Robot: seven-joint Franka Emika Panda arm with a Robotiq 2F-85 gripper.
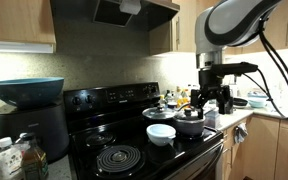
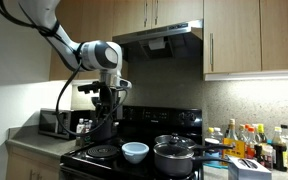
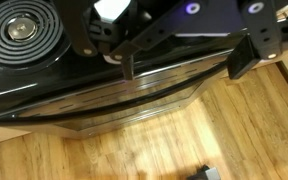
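My gripper (image 1: 212,106) hangs above the front edge of the stove, near the lidded pot (image 1: 189,124) in exterior view 1. In the wrist view its two dark fingers (image 3: 246,57) stand wide apart, so it is open, with only the oven front and floor visible between them. On the cooktop, a white bowl (image 2: 135,152) sits beside the dark pot (image 2: 174,163), whose long dark handle points right. Part of something white (image 3: 111,9), probably the bowl, shows at the top of the wrist view.
The black stove (image 1: 102,142) has a bare coil burner (image 3: 22,32) at the left. Bottles (image 2: 259,145) crowd the right counter. A big blue bowl (image 1: 29,91) rests on a dark appliance at the far left. A range hood (image 2: 159,45) hangs overhead.
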